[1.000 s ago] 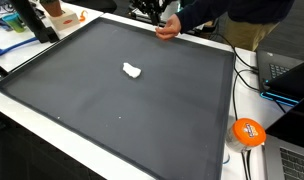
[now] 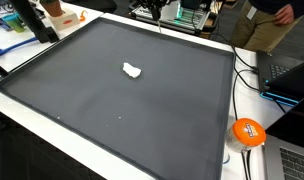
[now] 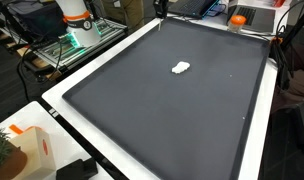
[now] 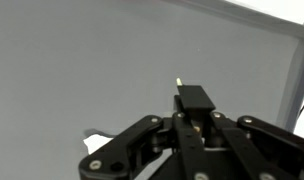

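At the far edge of the dark board, my gripper (image 2: 159, 16) is shut on a thin pale stick (image 2: 159, 29), whose tip points down. In exterior view 2 the stick (image 3: 160, 24) shows below the dark gripper (image 3: 160, 14). Only a short pale end of the stick (image 4: 179, 82) pokes out past the black fingers of the gripper in the wrist view. A small white crumpled piece (image 2: 132, 70) lies apart on the board, left of the gripper; its edge (image 4: 95, 142) shows at lower left in the wrist view.
The grey board (image 2: 122, 110) is otherwise largely bare. An orange-lidded jar (image 2: 246, 133) stands on the white table at right, near laptops (image 2: 289, 80). A person's hand (image 2: 284, 14) is at the far right.
The person's hand, at the stick a second ago, has drawn away to the right. The stick remains at my gripper, and the white piece has not moved.
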